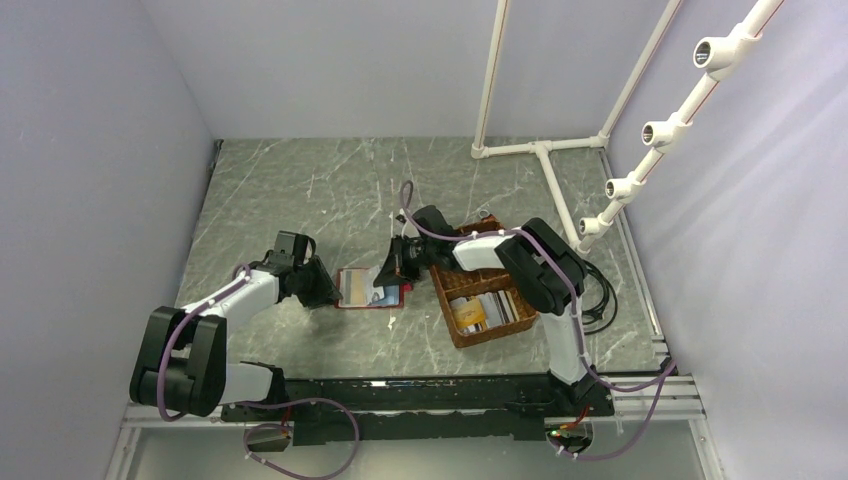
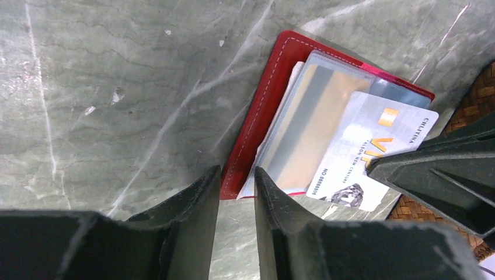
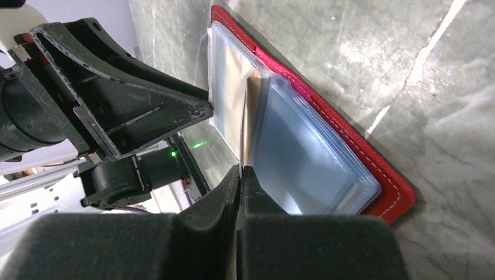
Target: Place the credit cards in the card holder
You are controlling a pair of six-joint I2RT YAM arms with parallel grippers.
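The red card holder (image 2: pixel 265 96) lies spread on the table, its clear sleeves (image 2: pixel 315 125) facing up. A pale credit card with orange lettering is pinched in my right gripper, which is shut on it; the right wrist view shows the card (image 3: pixel 243 125) edge-on, over the sleeves. Whether any of it is inside a sleeve, I cannot tell. At the holder's left end, my left gripper is part open, the holder's near corner showing between its fingers. One left fingertip (image 3: pixel 201 109) appears at the sleeves' edge in the right wrist view.
To the right, a divided wicker basket (image 1: pixel 462 339) holds several cards (image 1: pixel 485 310) in its front compartment. My right arm reaches across it. Bare marble table (image 1: pixel 300 180) extends behind and left of the holder.
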